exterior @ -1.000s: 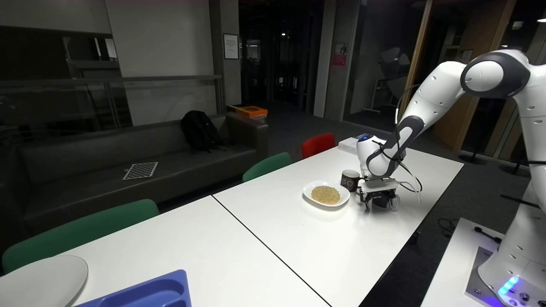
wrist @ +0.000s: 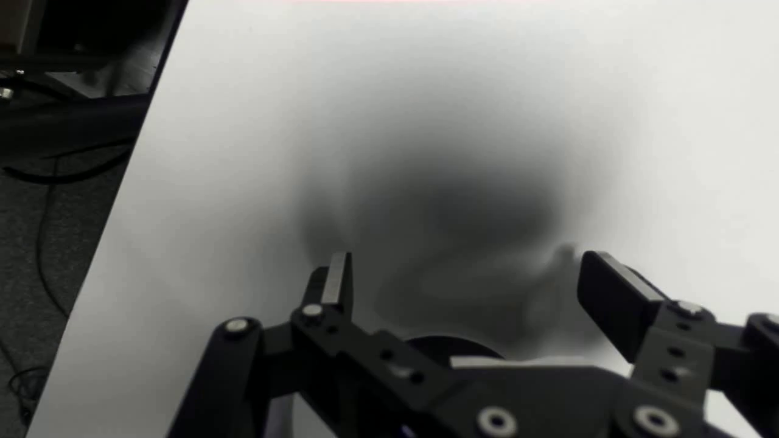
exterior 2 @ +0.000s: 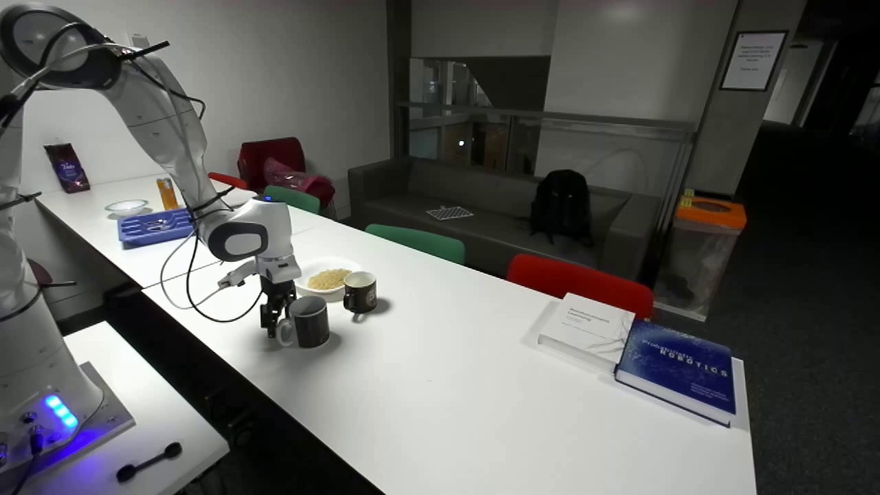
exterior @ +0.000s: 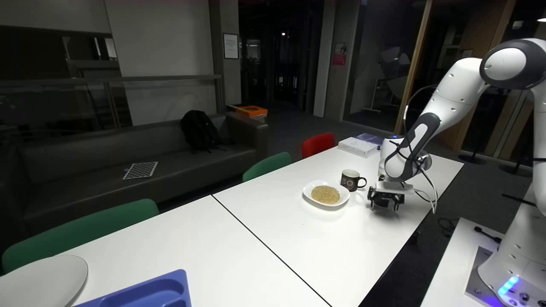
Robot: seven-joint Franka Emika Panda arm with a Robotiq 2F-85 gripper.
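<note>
My gripper is low over the table's near side, open. In exterior view 2 it stands right beside a dark grey mug, on the mug's handle side; contact cannot be told. In exterior view 1 the gripper blocks most of that mug. The wrist view shows the gripper's fingers wide apart, with tabletop and blurred shadow between them. Behind the grey mug, a black patterned mug stands upright near a white plate of beige grain-like food.
Two books, one white and one blue, lie at the table's far end. A blue tray is at the other end. Tabletop between the mugs and books is clear. The table edge runs close beside the gripper.
In exterior view 1, the arm's wrist and gripper have shifted right, away from the plate. The grey mug's handle, visible beside the fingers earlier, is now hidden behind the gripper.
</note>
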